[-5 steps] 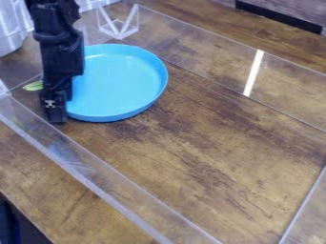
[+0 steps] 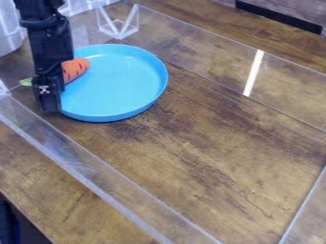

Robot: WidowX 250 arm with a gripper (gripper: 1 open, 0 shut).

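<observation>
My black gripper point(image 2: 49, 88) reaches down at the left rim of a round blue plate point(image 2: 125, 86), its lower end low beside the plate. An orange carrot point(image 2: 74, 69) with a green end lies at the plate's left side, partly hidden behind the gripper. Whether anything sits between the fingertips is hard to see.
Clear plastic strips point(image 2: 90, 176) run along the wooden table point(image 2: 204, 143). A white container point(image 2: 8, 29) stands at the upper left, and a small clear object point(image 2: 118, 21) behind the plate. The middle and right of the table are bare.
My gripper has shifted slightly to the left, and more of the orange carrot now shows beside it. The plate looks still.
</observation>
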